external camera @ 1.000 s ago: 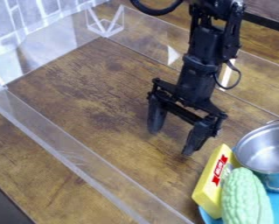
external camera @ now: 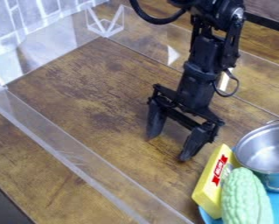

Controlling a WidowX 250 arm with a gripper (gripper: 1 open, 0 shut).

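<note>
The black gripper (external camera: pixel 174 131) is low over the wooden table (external camera: pixel 77 122), a little right of centre, with its two fingers spread apart and nothing visible between them. Just to its lower right lie a yellow box (external camera: pixel 212 179) with a red label, a silver pot (external camera: pixel 267 157) and a green corn-like object (external camera: pixel 246 199), which rests on a blue surface.
Clear plastic walls (external camera: pixel 77 175) border the work area at the left and back. The left and middle of the table are bare. The pot and the items beside it crowd the lower right corner.
The arm and gripper show only very slight shifts in place. The objects on the table look unchanged.
</note>
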